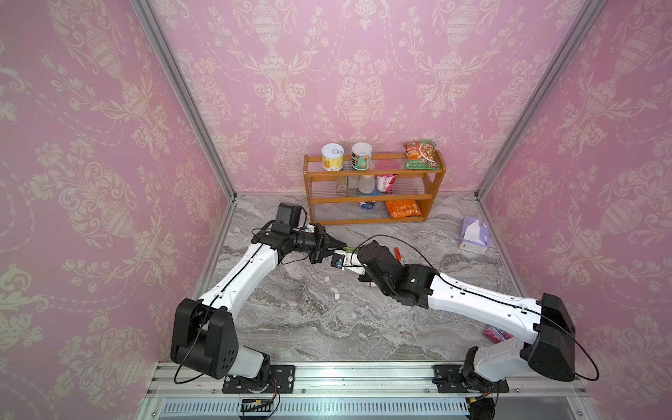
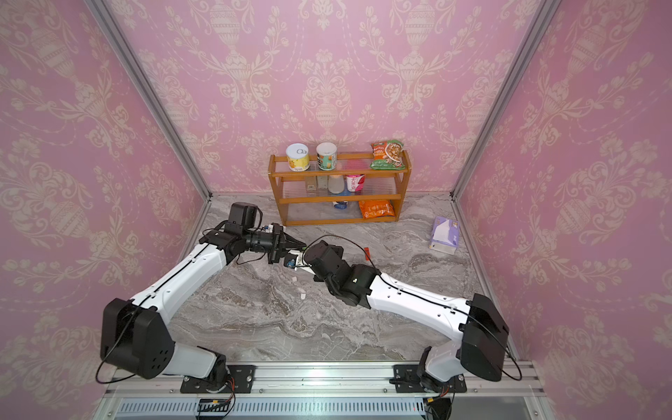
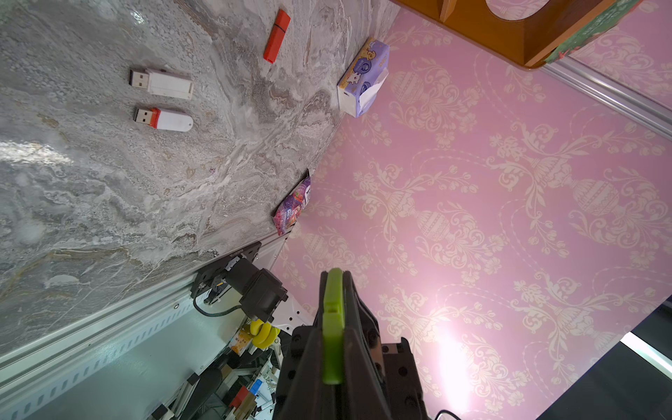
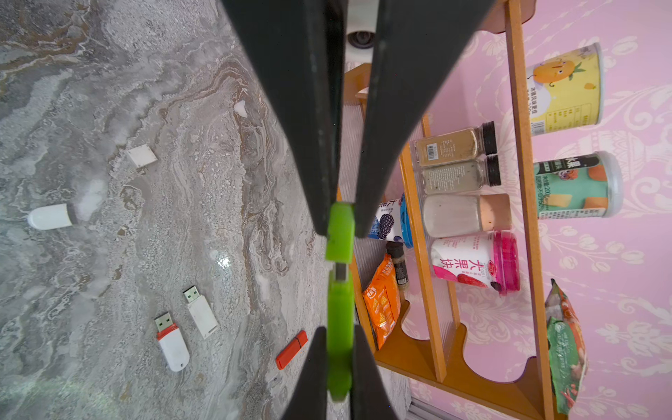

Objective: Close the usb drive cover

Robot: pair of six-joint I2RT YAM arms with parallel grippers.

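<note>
A green USB drive hangs in the air between my two grippers. In the right wrist view its short green cover [image 4: 341, 245] is pinched by my left gripper, which reaches down from the top and is shut on it. Below, my right gripper is shut on the long green drive body [image 4: 340, 308]. Cover and body are lined up, with a short stretch of metal connector [image 4: 341, 271] showing between them. In the left wrist view the green pieces [image 3: 334, 301] overlap end-on, so the join is hard to make out there.
On the marble table lie a white drive [image 4: 202, 315], a red-and-white drive [image 4: 173, 344], a red stick [image 4: 291, 349] and loose white caps [image 4: 50, 217]. A wooden shelf [image 1: 374, 198] stands behind; a tissue box [image 1: 475, 234] sits right. The front table area is mostly clear.
</note>
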